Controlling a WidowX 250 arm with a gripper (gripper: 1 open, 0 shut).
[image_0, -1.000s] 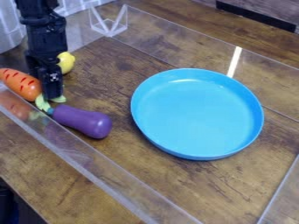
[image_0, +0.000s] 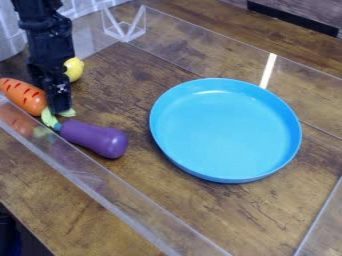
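Note:
The black gripper (image_0: 51, 92) hangs at the left, fingers open and low over an orange toy carrot (image_0: 22, 94) and its pale green top; whether they touch it is unclear. A purple toy eggplant (image_0: 94, 140) lies just below and right of the gripper. A yellow object (image_0: 72, 68), partly hidden by the arm, sits behind the gripper.
A large blue plate (image_0: 225, 128) takes up the middle right of the wooden table (image_0: 214, 220). Clear plastic walls border the area, and a small clear plastic bracket (image_0: 123, 28) is at the top.

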